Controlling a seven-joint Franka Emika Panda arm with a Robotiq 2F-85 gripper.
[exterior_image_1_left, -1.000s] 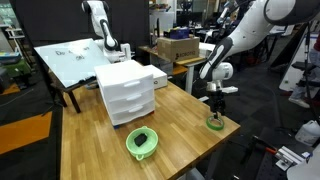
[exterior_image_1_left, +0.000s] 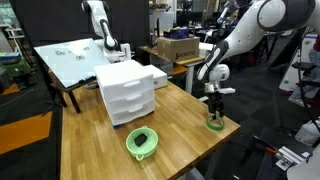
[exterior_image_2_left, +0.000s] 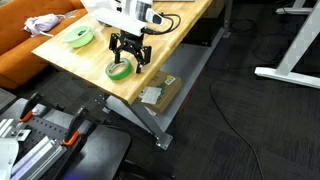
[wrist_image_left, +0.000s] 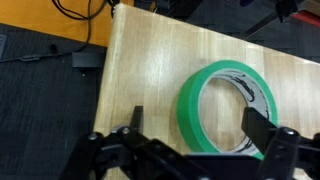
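Observation:
A roll of green tape (wrist_image_left: 190, 110) lies flat on the wooden table near its corner. In the wrist view my gripper stands open above it, one finger left of the roll and the other over its ring. Exterior view 2 has the green roll (exterior_image_2_left: 119, 70) just below the gripper (exterior_image_2_left: 130, 54). From exterior view 1 the gripper (exterior_image_1_left: 216, 112) is seen over the roll (exterior_image_1_left: 215, 125) at the table's right end. Nothing shows held between the fingers, and the exact gap to the tape is hard to tell.
A green bowl (exterior_image_1_left: 142, 143) with a dark item inside stands farther along the table. White drawers (exterior_image_1_left: 127, 92) rise behind it, and cardboard boxes (exterior_image_1_left: 178, 47) sit at the back. The table edge (wrist_image_left: 108, 75) runs close to the roll. Bare wood lies between bowl and roll.
Over the last second the gripper has shifted slightly above the tape roll. The roll and the bowl have stayed in place.

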